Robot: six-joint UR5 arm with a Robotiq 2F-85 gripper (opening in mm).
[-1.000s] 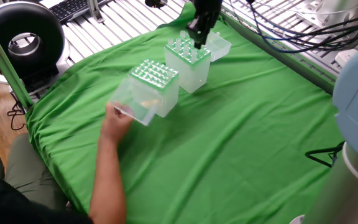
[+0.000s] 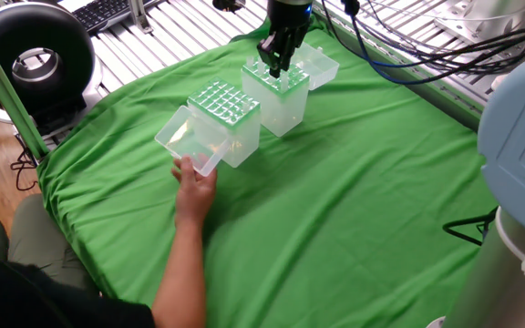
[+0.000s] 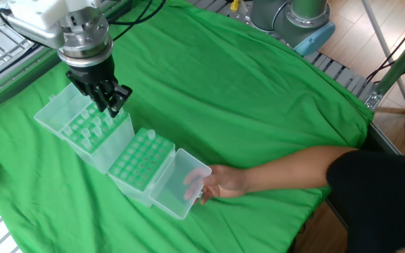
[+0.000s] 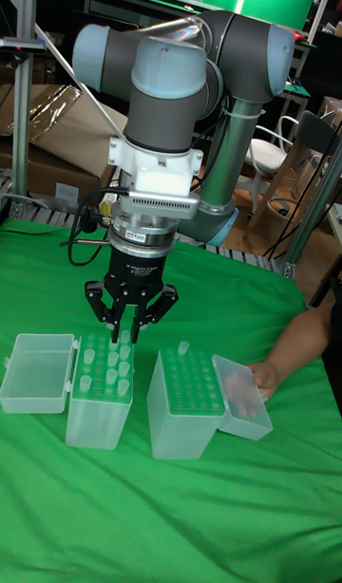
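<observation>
Two translucent tube boxes with green perforated tops stand open on the green cloth. In exterior view 3 the left box holds several clear tubes; the right box shows one tube standing at its back edge and otherwise mostly bare holes. My gripper points down over the back right part of the left box. Its fingers are close together, one on each side of a tube, at the level of the tube tops. Whether they press on that tube cannot be made out. In exterior view 2 the gripper covers the spot.
A person's hand holds the hinged lid of the right box. The left box's lid lies folded out to the left. Bare cloth spreads over the front and right of the table.
My gripper has come down and slightly left onto the far box in exterior view 1. The person's hand and the near box's lid have shifted a little.
</observation>
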